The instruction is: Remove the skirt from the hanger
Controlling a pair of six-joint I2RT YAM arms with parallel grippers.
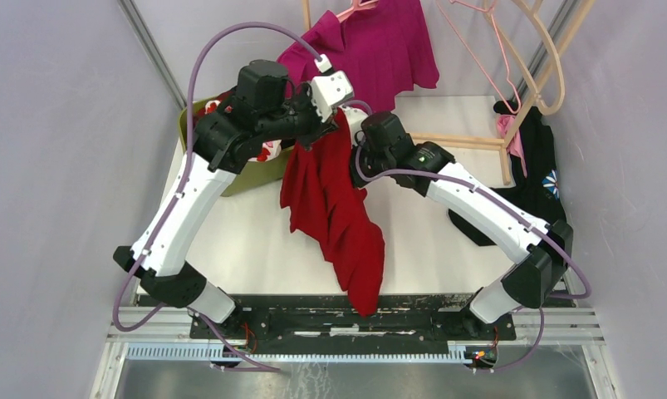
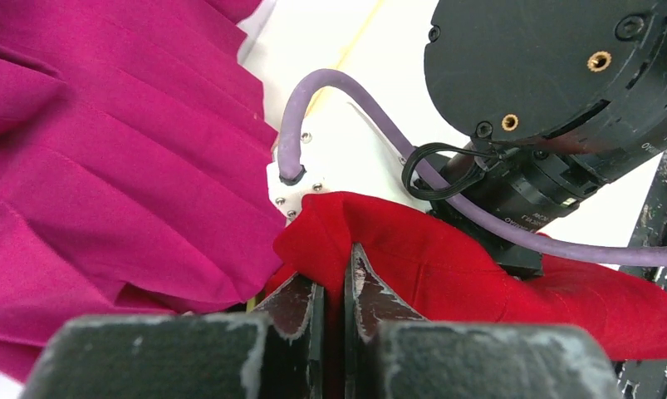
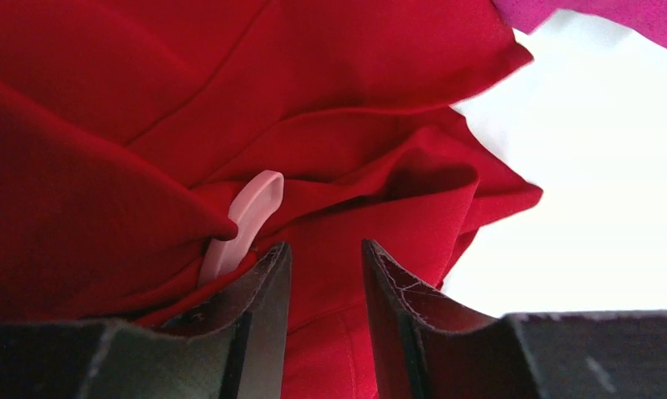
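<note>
The red skirt [image 1: 334, 199] hangs in long folds over the middle of the table, held near its top by my left gripper, whose fingers are shut on the bunched cloth. Close beside its upper part is my right gripper, open, with red fabric behind and below its fingertips. In the right wrist view a pink hanger end [image 3: 245, 223] pokes out from between folds of the skirt, left of the right gripper's fingers and not between them. Most of that hanger is hidden by the cloth.
A magenta pleated garment [image 1: 388, 50] hangs at the back on a wooden rack [image 1: 454, 140]. An olive bin [image 1: 255, 176] with clothes stands behind the left arm. Empty pink hangers [image 1: 506, 62] hang at the back right, above a black garment [image 1: 537, 174].
</note>
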